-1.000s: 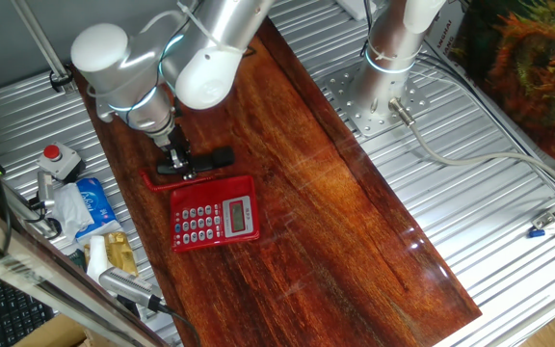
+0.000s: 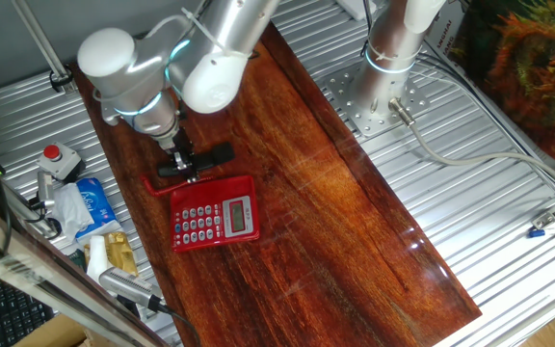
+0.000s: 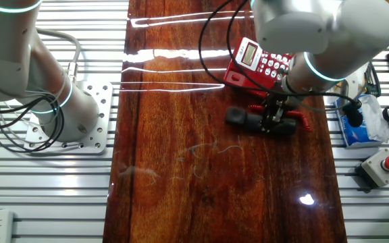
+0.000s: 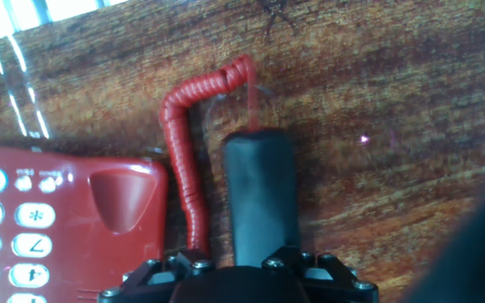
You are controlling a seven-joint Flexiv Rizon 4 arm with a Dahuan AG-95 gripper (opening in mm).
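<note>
A red desk telephone (image 2: 214, 213) with a grey display and keypad lies on the brown wooden board (image 2: 316, 222). Beside it is the black handset (image 4: 262, 189), its coiled red cord (image 4: 181, 139) curling along one side. My gripper (image 2: 189, 173) is down at the middle of the handset, close to the phone's edge. The handset (image 3: 245, 120) sticks out on both sides of my gripper (image 3: 270, 121) in exterior view 2. In the wrist view the gripper's dark parts cover the handset's near portion, so the contact between fingers and handset is hidden.
A red-buttoned switch box (image 2: 61, 162) and a blue tissue pack (image 2: 92, 204) stand off the board's left side. The base of my own arm (image 2: 393, 58) is mounted to the right. Most of the board beyond the phone is clear.
The handset's free end has swung up a little in the view since a second ago. My gripper has shifted slightly right. The phone base has not moved.
</note>
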